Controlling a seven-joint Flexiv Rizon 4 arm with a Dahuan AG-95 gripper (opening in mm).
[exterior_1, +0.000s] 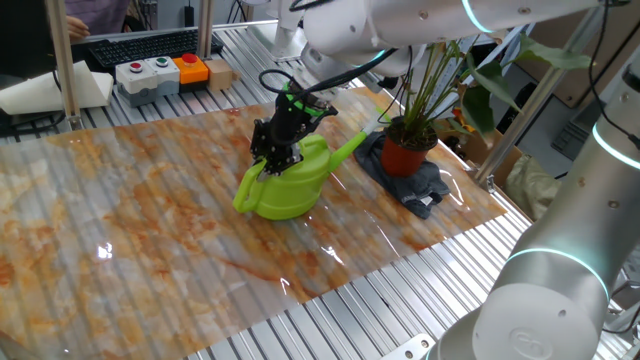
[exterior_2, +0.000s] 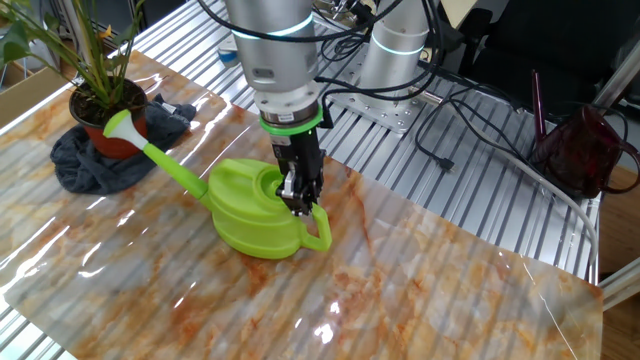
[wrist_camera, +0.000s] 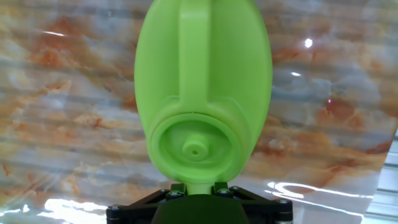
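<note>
A bright green watering can (exterior_1: 290, 190) stands upright on the marbled sheet, its spout pointing toward the potted plant. My gripper (exterior_2: 298, 196) comes down from above at the rear of the can, by the handle (exterior_2: 322, 232). Seen from the wrist, the black fingertips (wrist_camera: 178, 188) press in from both sides on the green handle top just behind the round filler opening (wrist_camera: 196, 148); no gap shows, so my gripper is shut on it. The can's base seems to rest on the sheet. The lower handle is hidden in the wrist view.
A plant in a brown pot (exterior_1: 404, 158) stands on a dark cloth (exterior_1: 425, 190) near the spout tip. A button box (exterior_1: 148, 80) and keyboard lie at the back left. A dark red watering can (exterior_2: 585, 150) sits off to the side. Much of the marbled sheet (exterior_1: 120, 250) is bare.
</note>
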